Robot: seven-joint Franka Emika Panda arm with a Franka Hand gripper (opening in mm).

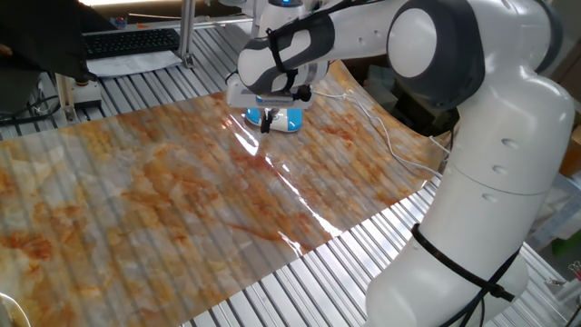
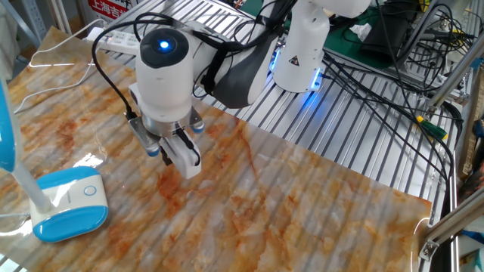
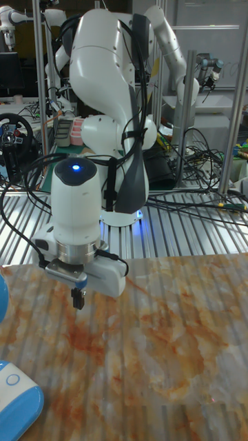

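A blue-and-white desk lamp stands on the marbled sheet; its base [image 2: 69, 205] carries a round button, and its stem rises at the left edge in exterior view 2. In exterior view 3 only part of the lamp base [image 3: 14, 400] shows, at lower left. My gripper [image 3: 78, 298] points down above the sheet, apart from the lamp. Its black fingers look closed together, with nothing visible between them. From exterior view 1, the gripper [image 1: 266, 121] overlaps the lamp base [image 1: 290, 119] behind it.
The brown-and-white marbled sheet [image 1: 163, 209] is largely bare over a slatted metal table [image 2: 363, 143]. White cables [image 1: 386, 136] run along one end of the sheet, near a power strip [image 2: 117, 39]. A keyboard [image 1: 132, 42] lies beyond the sheet.
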